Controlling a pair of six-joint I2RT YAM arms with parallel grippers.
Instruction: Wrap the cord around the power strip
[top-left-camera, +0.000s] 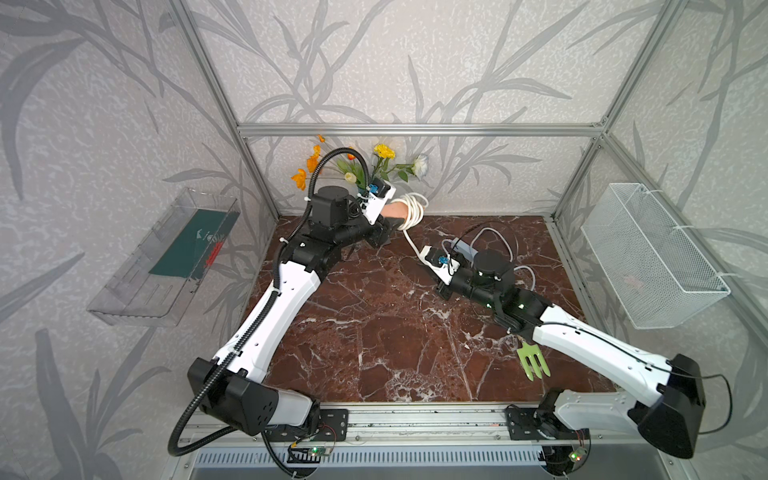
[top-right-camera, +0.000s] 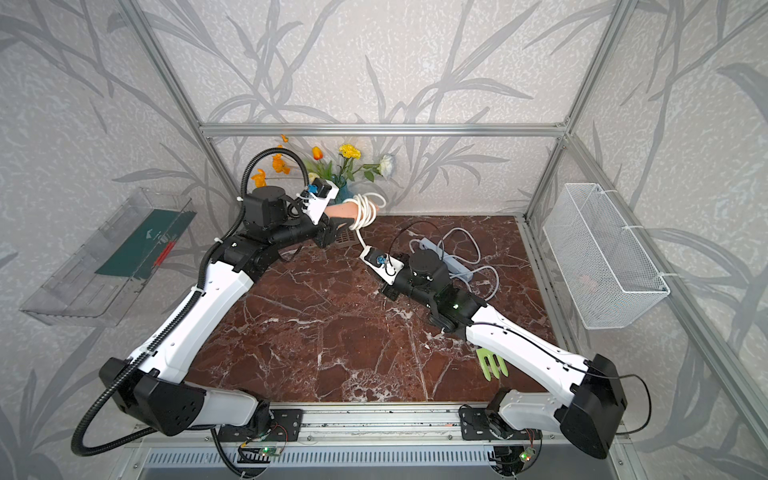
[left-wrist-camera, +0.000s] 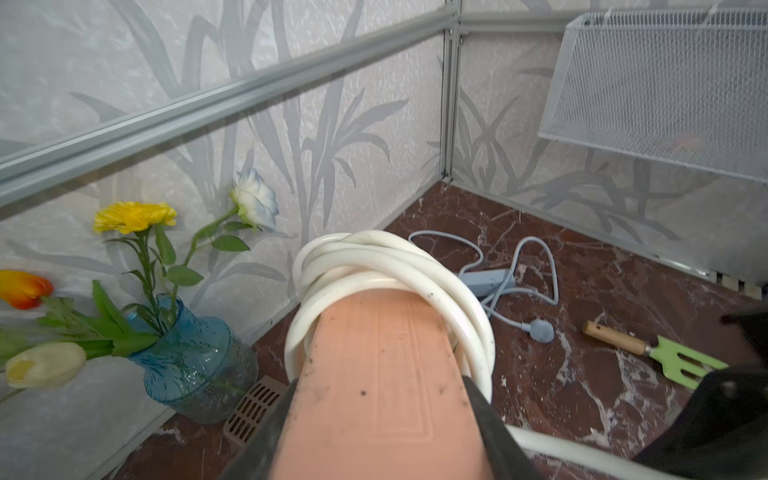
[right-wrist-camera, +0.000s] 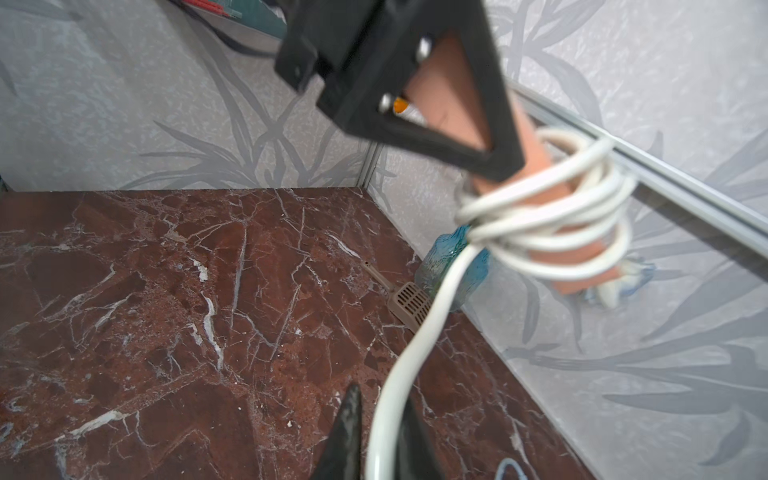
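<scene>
A salmon power strip (left-wrist-camera: 376, 376) is held raised at the back middle by my left gripper (top-left-camera: 382, 224), shut on it. Several loops of white cord (right-wrist-camera: 552, 240) sit around the strip's outer end, loosely bunched. A length of the cord runs down from the loops to my right gripper (top-right-camera: 366, 257), which is shut on it low at the middle of the table, as the right wrist view shows.
Flowers in a blue vase (left-wrist-camera: 192, 368) and a slotted spatula (right-wrist-camera: 412, 305) are at the back. A grey power strip (left-wrist-camera: 484, 280) with cable and a green fork (top-left-camera: 532, 360) lie right. The front-left table (top-left-camera: 352, 336) is clear.
</scene>
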